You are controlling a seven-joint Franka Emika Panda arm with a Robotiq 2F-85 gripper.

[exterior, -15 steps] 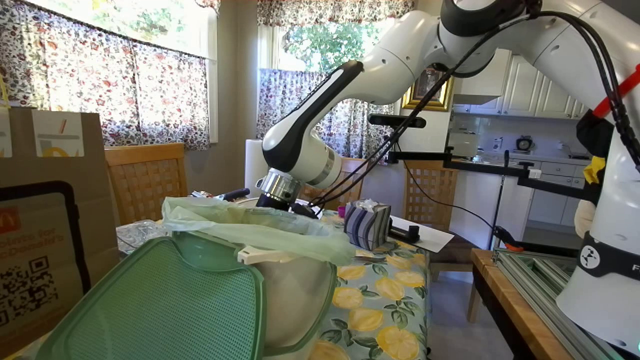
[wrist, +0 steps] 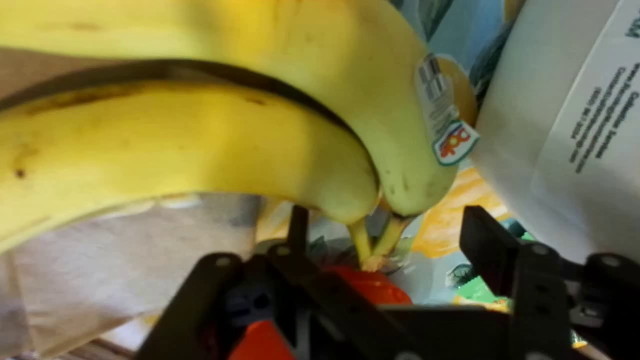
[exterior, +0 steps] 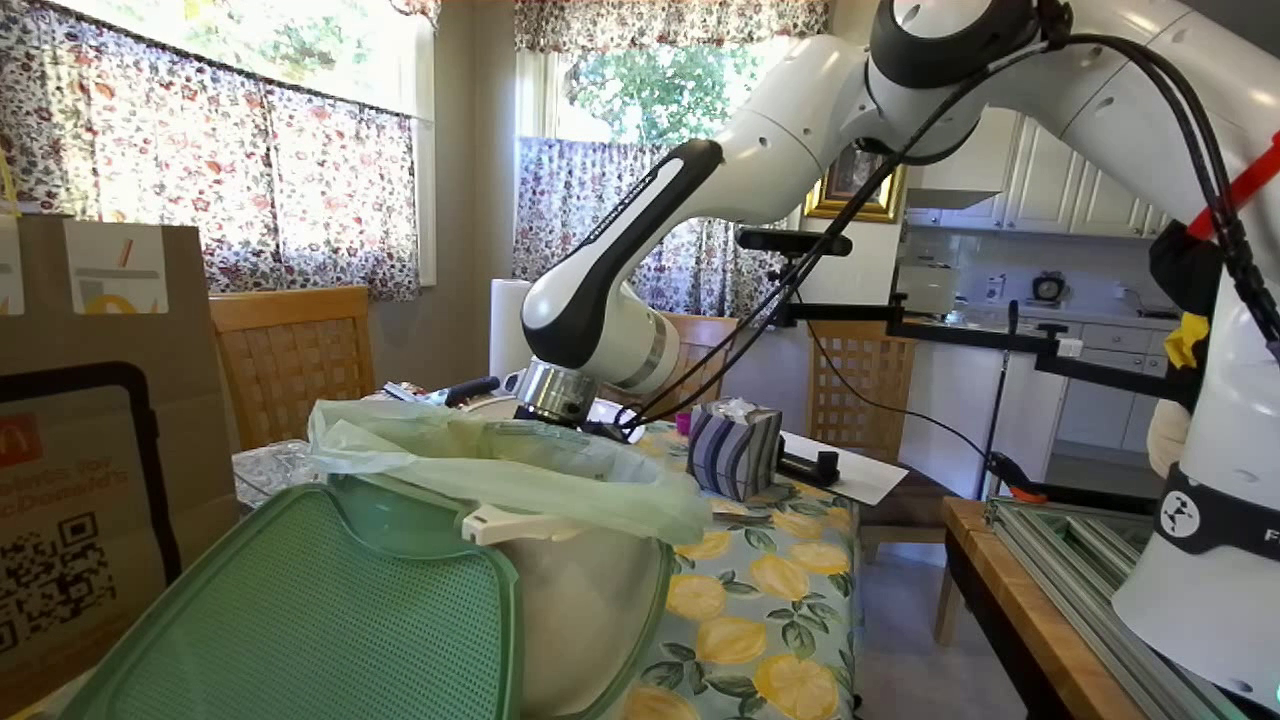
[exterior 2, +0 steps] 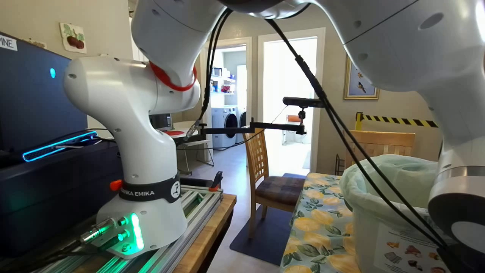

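Two yellow bananas, an upper one (wrist: 336, 78) and a lower one (wrist: 198, 147), fill much of the wrist view. They are joined at the stems (wrist: 375, 243), and a Dole sticker is on the upper one. My gripper is part open, one finger either side of the stem end. Whether the fingers touch the fruit is unclear. Something red (wrist: 372, 287) shows below the stems, partly behind the gripper. In exterior view 1 the bin's bag hides my fingers and the bananas.
A bin with a pale green bag (exterior: 516, 462) and green lid (exterior: 336, 612) stands close to the arm. In the wrist view, a white labelled surface (wrist: 558, 132) is right of the bananas. Beyond the bin are a striped tissue box (exterior: 734, 450) and open lemon-print tablecloth (exterior: 768, 588).
The arm's wrist has dropped slightly and turned a little. The bin, bag and lid have shifted slightly left in exterior view 1.
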